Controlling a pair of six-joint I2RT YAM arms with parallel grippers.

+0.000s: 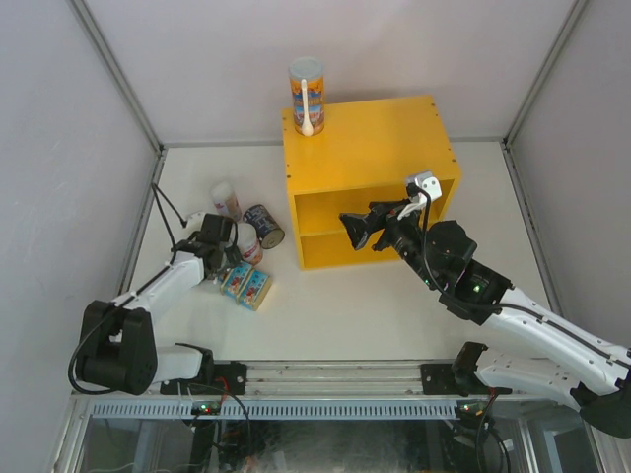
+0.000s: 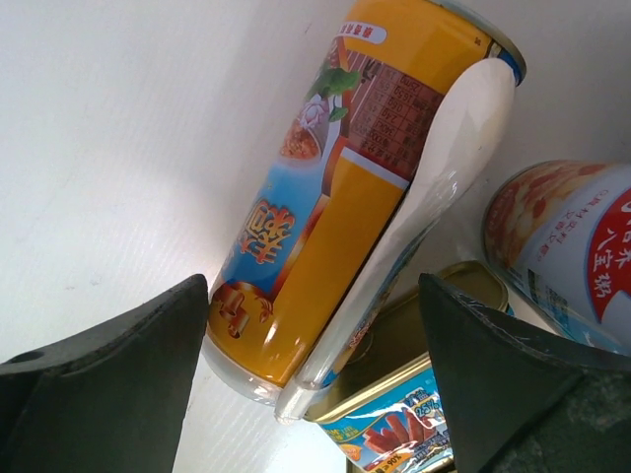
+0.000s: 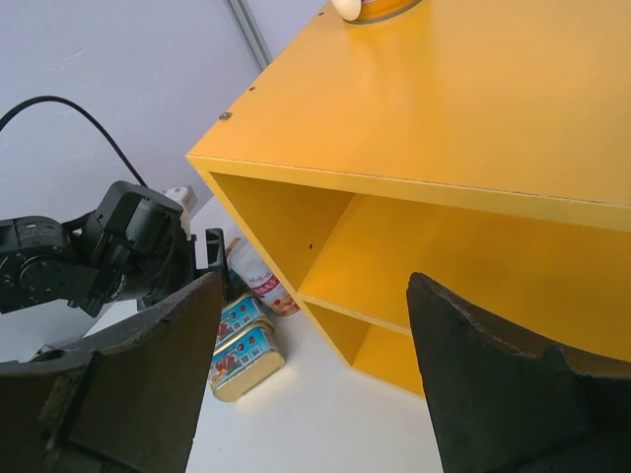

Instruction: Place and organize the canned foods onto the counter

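In the left wrist view an orange can with a white spoon (image 2: 471,123) along its side, the spoon can (image 2: 360,187), lies between the spread fingers of my left gripper, which is open and not closed on it. Two flat tins (image 1: 246,285) lie beside that gripper on the table. A second spoon can (image 1: 308,94) stands upright on top of the yellow shelf (image 1: 375,148). My right gripper hangs in front of the shelf, its fingers apart and nothing between them.
Next to the left gripper are a dark can (image 1: 264,226) lying tilted, a white-and-red can (image 1: 248,243) and a pale can (image 1: 226,201). Both shelf compartments look empty where visible. Table space in front of the shelf is clear.
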